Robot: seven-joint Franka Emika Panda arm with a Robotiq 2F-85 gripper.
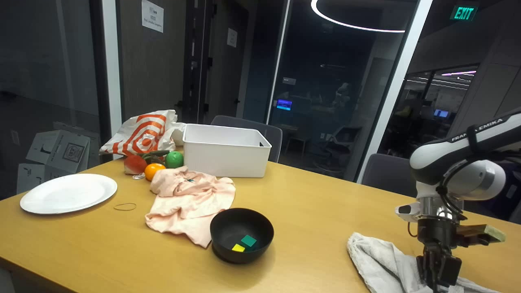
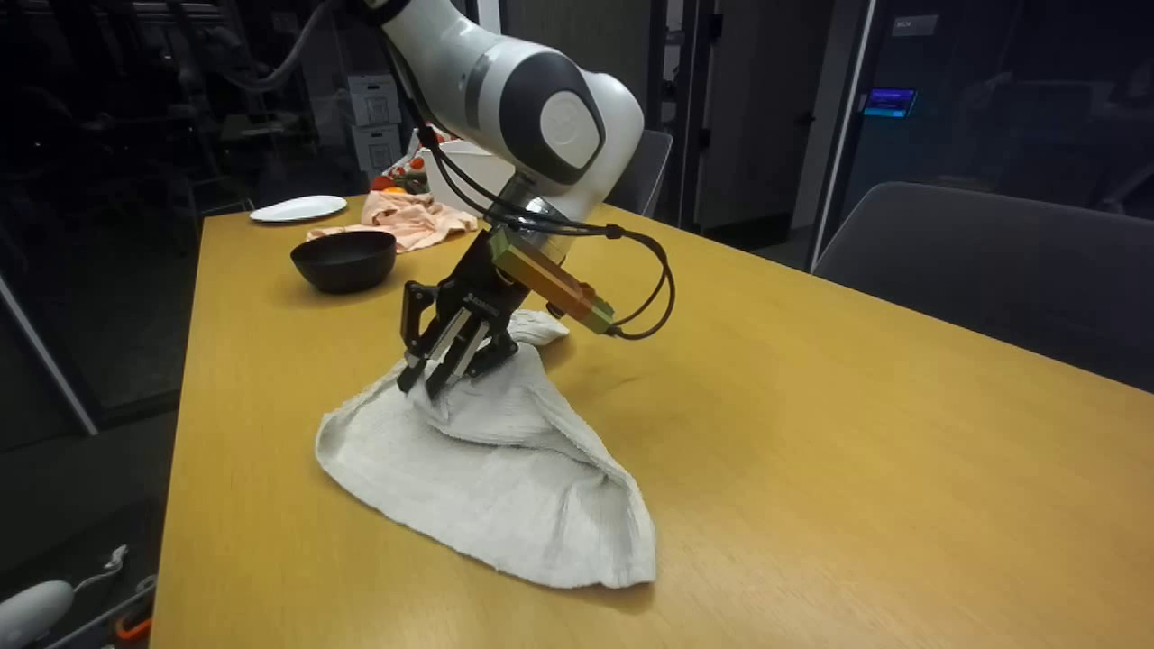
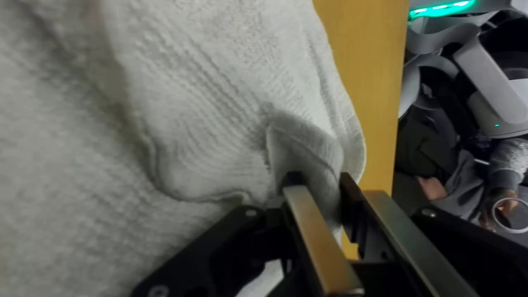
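Note:
A whitish towel (image 2: 487, 487) lies rumpled on the table, with part of it folded over itself. My gripper (image 2: 419, 388) points down at the fold near the towel's edge. In the wrist view, a raised fold of the towel (image 3: 302, 148) stands between the fingers, which are visibly apart; bare table shows in the gap behind it. Whether both pads touch the cloth is unclear. From exterior view 1, the gripper (image 1: 437, 288) is low over the towel (image 1: 378, 259). No blocks show on the towel now.
A black bowl (image 1: 222, 229) holds a green and a yellow block. Beyond it lie a pink cloth (image 1: 195, 195), a white bin (image 1: 224, 156), a white plate (image 1: 68, 193), toy produce and a bag. Table between bowl and towel is clear.

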